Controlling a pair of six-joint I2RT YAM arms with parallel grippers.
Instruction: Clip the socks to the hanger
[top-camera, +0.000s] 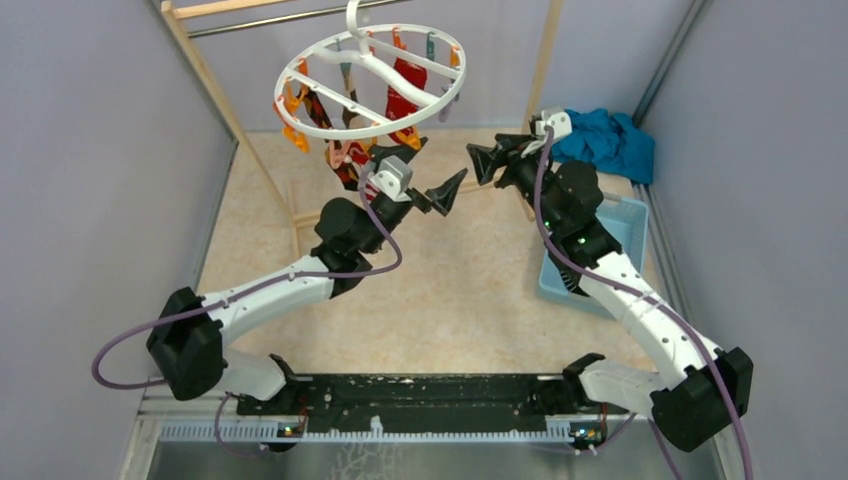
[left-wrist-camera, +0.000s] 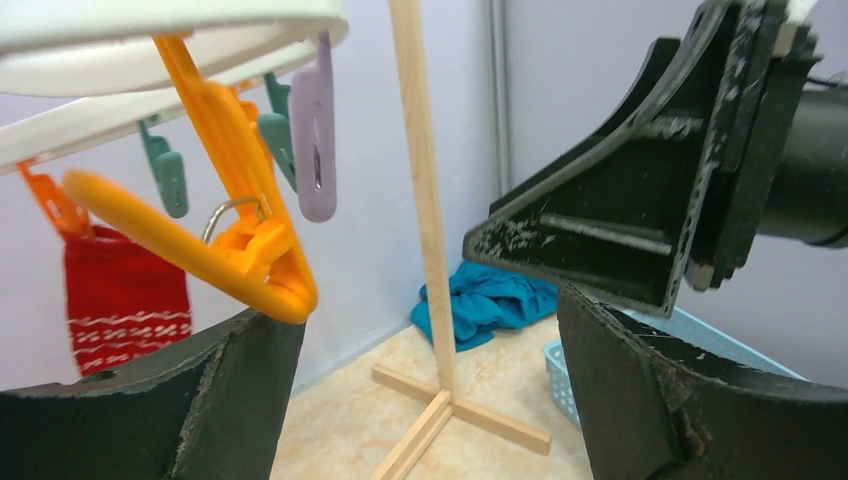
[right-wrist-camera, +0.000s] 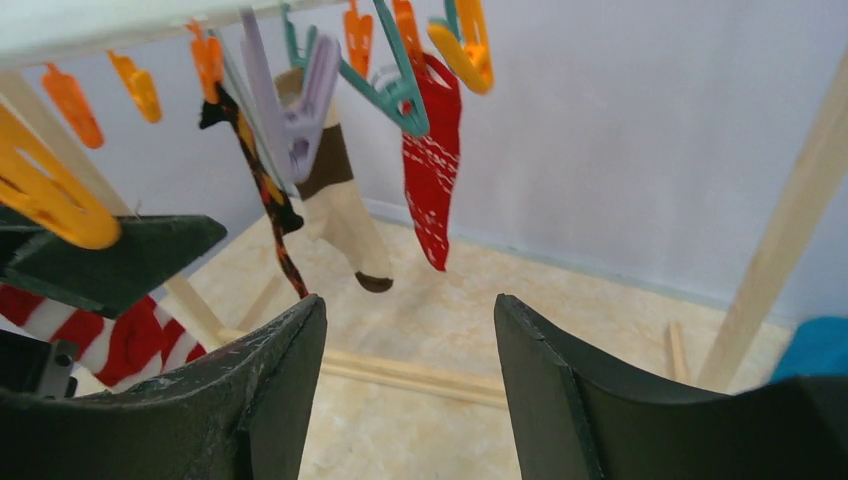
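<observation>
The white round hanger (top-camera: 450, 95) hangs at the upper left of the top view with coloured clips and socks. My left gripper (top-camera: 440, 165) is open beneath its front rim; in the left wrist view an orange clip (left-wrist-camera: 255, 270) hangs close over its left finger. A red sock (right-wrist-camera: 430, 180) and a brown-cream sock (right-wrist-camera: 340, 210) hang beyond in the right wrist view, along with a dark patterned sock (right-wrist-camera: 270, 190). A red-white striped sock (right-wrist-camera: 125, 340) shows behind the left gripper. My right gripper (top-camera: 485, 155) stands open right of the hanger, with nothing between its fingers.
A blue cloth (top-camera: 610, 150) lies at the back right beside a light-blue bin (top-camera: 625, 225). The wooden stand (top-camera: 548, 40) frames the hanger. The middle front of the floor is clear.
</observation>
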